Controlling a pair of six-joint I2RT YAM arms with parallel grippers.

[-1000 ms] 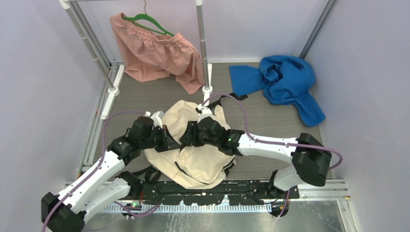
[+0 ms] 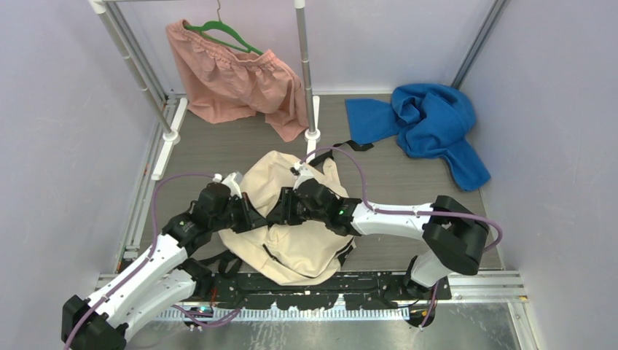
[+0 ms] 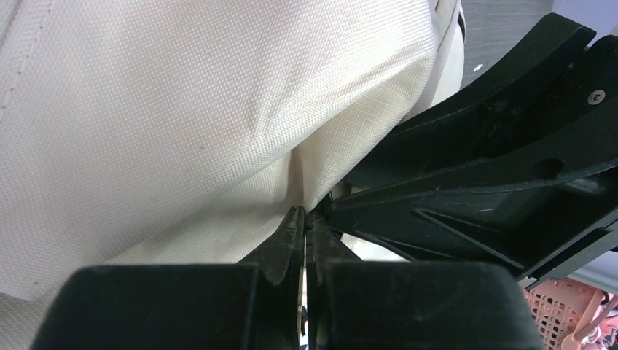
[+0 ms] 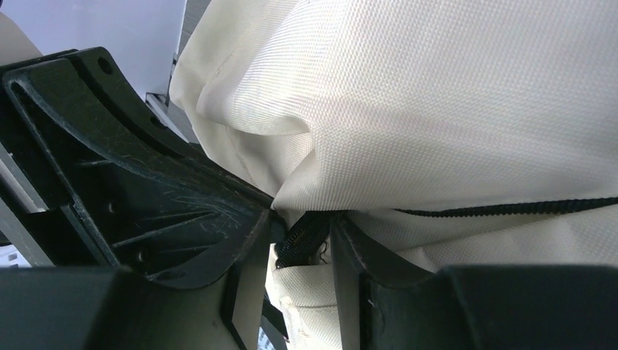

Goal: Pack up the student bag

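Note:
The cream fabric bag [image 2: 306, 255] lies crumpled at the front centre, both grippers meeting over it. My left gripper is shut at a fold of the fabric; whether cloth is between its tips is unclear. My right gripper is part open, its fingers either side of a black zip piece at a pale cloth edge, beside the left gripper. A black zipper [image 4: 539, 208] runs right under an overhanging fold in the right wrist view.
A pink garment [image 2: 233, 87] hangs on a green hanger [image 2: 231, 31] at back left. A blue cloth [image 2: 430, 120] lies at back right. Bare floor [image 2: 408, 175] shows around the bag, between walls and metal poles.
In the top view both arms have shifted slightly down and to the left over the last second. The bag and garments look unchanged.

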